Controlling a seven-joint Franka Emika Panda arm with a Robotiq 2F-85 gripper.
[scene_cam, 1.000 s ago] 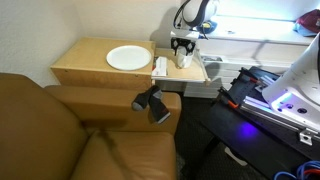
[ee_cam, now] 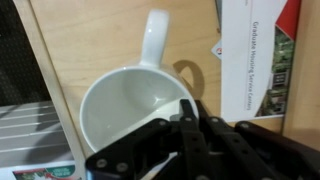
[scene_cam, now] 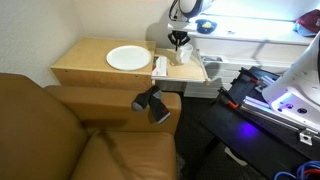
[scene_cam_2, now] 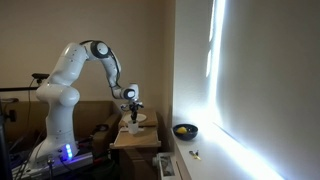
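A white mug fills much of the wrist view, its handle pointing up and its inside looking empty. My gripper is shut on the mug's rim at its lower right side. In the first exterior view the mug is at the right end of the wooden top, with the gripper at its upper edge. Whether the mug's base touches the wood cannot be made out. The second exterior view shows the gripper small, over the table.
A white plate lies on the wooden top, left of the mug. Between them is a small white item. In the wrist view a printed leaflet lies right of the mug. Dark objects rest on the brown sofa. A black bowl stands on a ledge.
The gripper and arm end have shifted slightly left and up in the first exterior view. The plate and the dark objects have stayed in place.
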